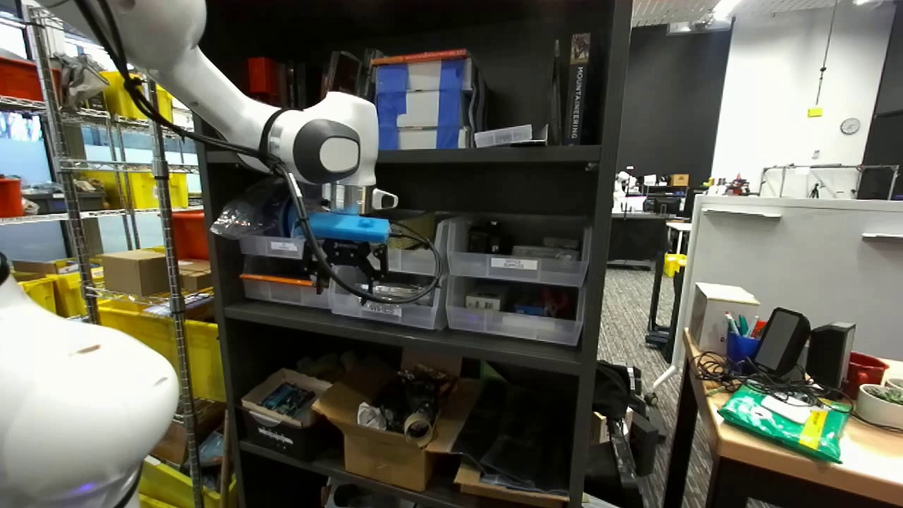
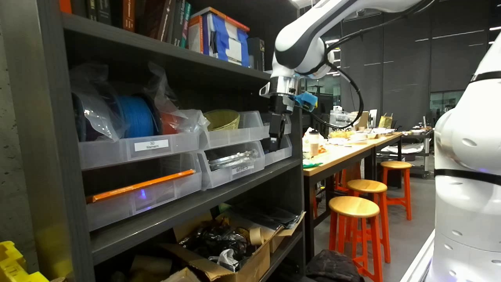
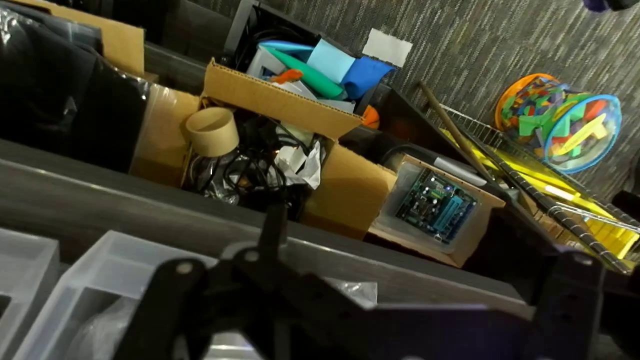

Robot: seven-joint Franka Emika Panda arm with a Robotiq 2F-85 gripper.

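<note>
My gripper (image 1: 347,284) points down in front of the bins on the middle shelf, its black fingers spread with nothing between them. Behind it are clear plastic bins, among them the wires bin (image 1: 382,312), partly covered by the fingers and a cable. From the side, the gripper (image 2: 276,141) appears near the shelf's right end, before the bins. The wires bin (image 2: 224,174) shows thin metallic contents there. Dark gripper parts fill the lower wrist view, with clear bins (image 3: 120,252) at lower left.
Below the bins, an open cardboard box (image 1: 381,457) with cables and tape stands on the lower shelf, beside a smaller box (image 1: 283,402) of circuit boards. The upper shelf (image 1: 508,156) holds books and lies above the gripper. A wire rack (image 1: 173,322) stands left.
</note>
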